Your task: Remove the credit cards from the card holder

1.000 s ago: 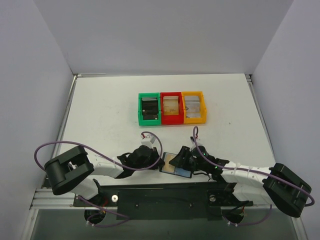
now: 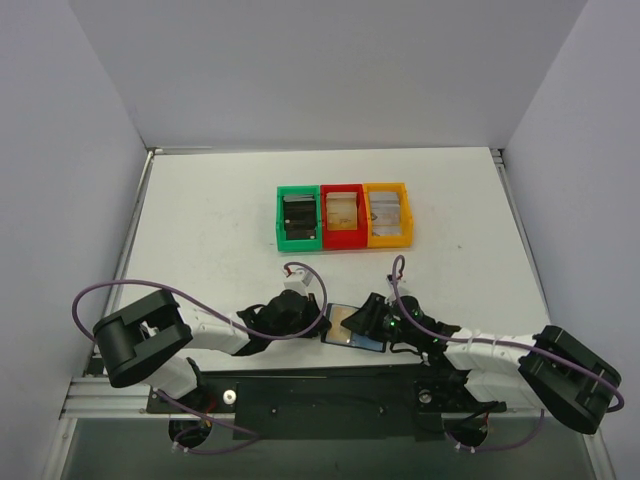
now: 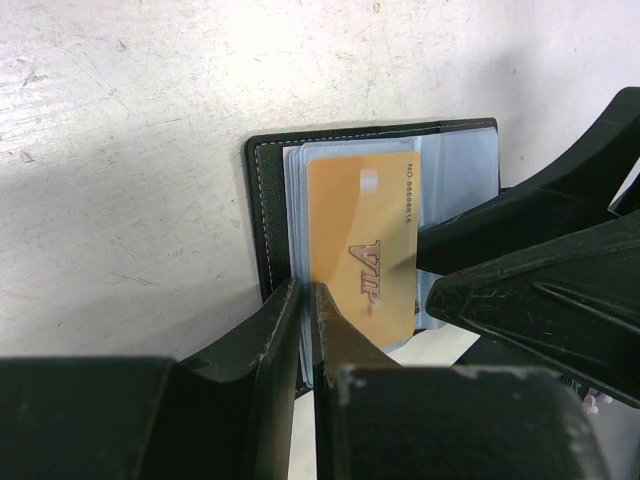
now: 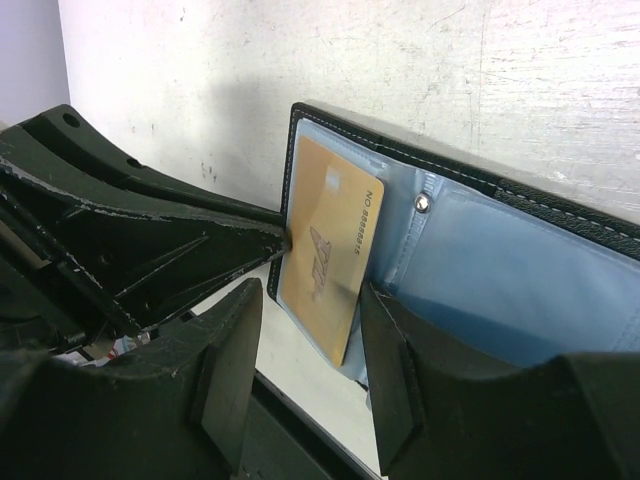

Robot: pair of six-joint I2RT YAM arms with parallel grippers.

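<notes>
The open card holder [image 2: 355, 337] lies near the table's front edge between my grippers. A gold card lies on top of several cards in its blue sleeve, also showing as the gold card [image 4: 322, 240] in the right wrist view. My left gripper has its fingertips close together at the stack's edge; whether anything is between them is unclear. My right gripper is part open over the holder, one finger at the gold card's edge, the other over the blue sleeve.
Green [image 2: 282, 225], red [image 2: 345, 239] and yellow [image 2: 390, 241] bins holding cards stand at the back middle. The table either side of them is clear.
My right gripper has shifted slightly to the right, and the holder's right part with it a little. The left gripper has barely moved.
</notes>
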